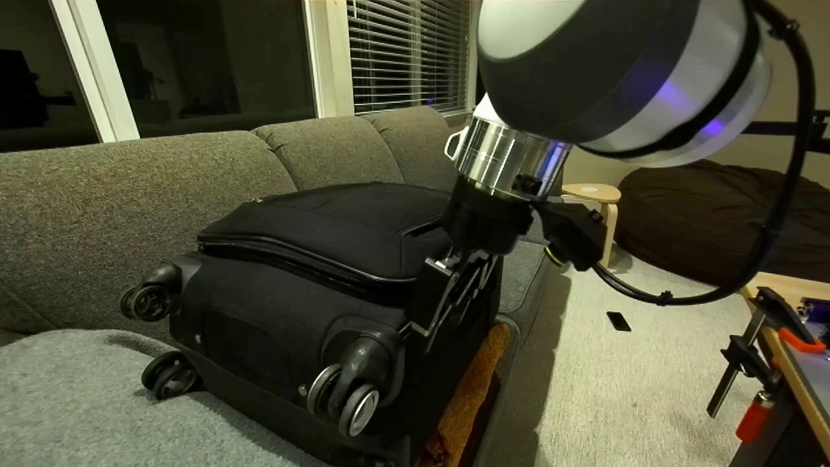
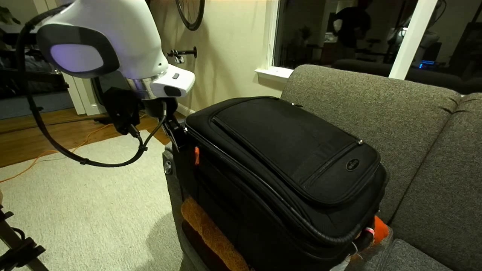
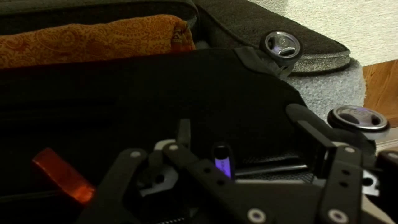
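A black suitcase (image 1: 257,303) lies on the grey couch, its wheels facing exterior view 1. My gripper is at the suitcase's upper edge, pointing down along its side. In the wrist view the fingers stand well apart and the fingers are open. Between them, lower down, shows a small dark pull tab (image 3: 223,162) with a purple-lit face, which looks like a zipper pull. Whether either finger touches it I cannot tell. An orange-red tag (image 3: 63,175) hangs on the suitcase side, left of the fingers.
Orange patterned cloth (image 3: 112,37) lies along the couch beside the suitcase. A suitcase wheel (image 3: 358,119) sits close to the right finger. The carpet (image 1: 607,389) beside the couch is largely clear, with a small dark flat object (image 1: 618,320) on it. A clamped table (image 1: 809,381) stands at the right.
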